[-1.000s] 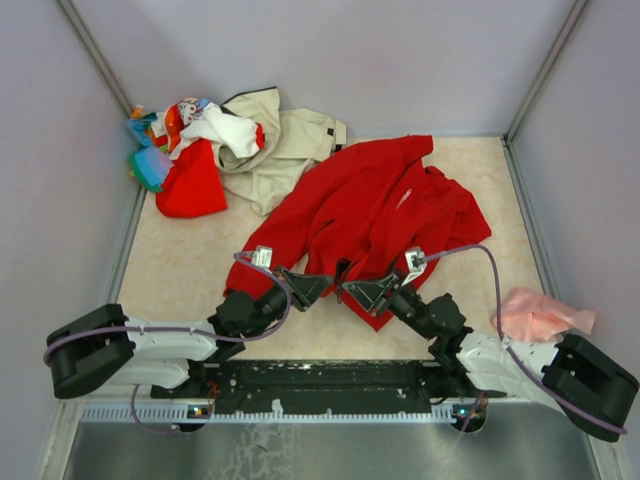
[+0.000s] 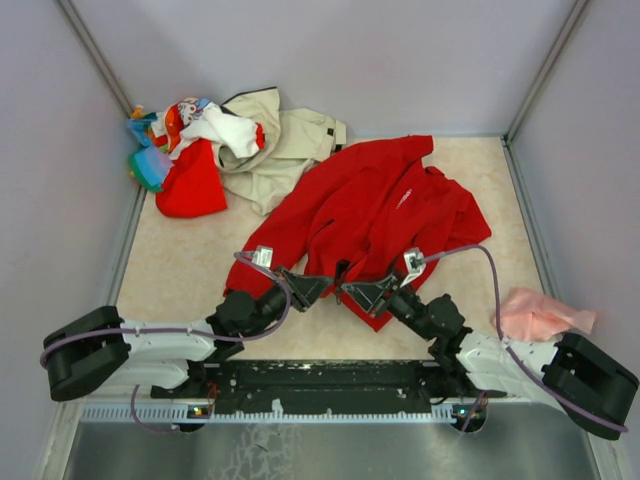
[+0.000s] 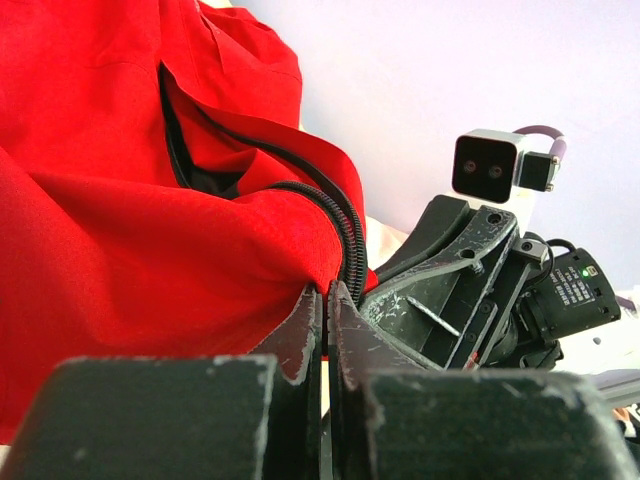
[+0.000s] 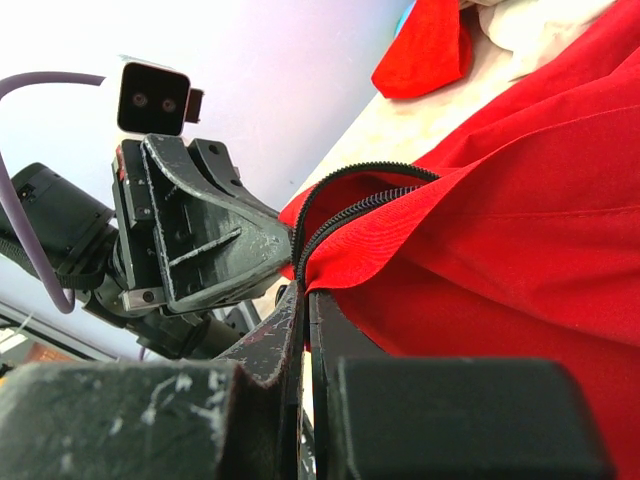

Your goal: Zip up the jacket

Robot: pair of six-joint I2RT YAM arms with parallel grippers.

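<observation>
The red jacket (image 2: pixel 390 210) lies rumpled across the middle and right of the table. Its black zipper (image 3: pixel 340 230) bends down to where both grippers meet at the front hem. My left gripper is shut on the zipper end and red fabric edge at its tips. Facing it, my right gripper is also shut, with the black zipper tape (image 4: pixel 355 172) running into its fingertips. The two grippers sit very close, nearly tip to tip, in the top view; whether the slider is between them cannot be made out.
A pile of beige, white, red and colourful clothes (image 2: pixel 200 160) lies at the back left. A pink cloth (image 2: pixel 540 315) is at the right edge. Bare tabletop shows on the left and front. Walls border the table.
</observation>
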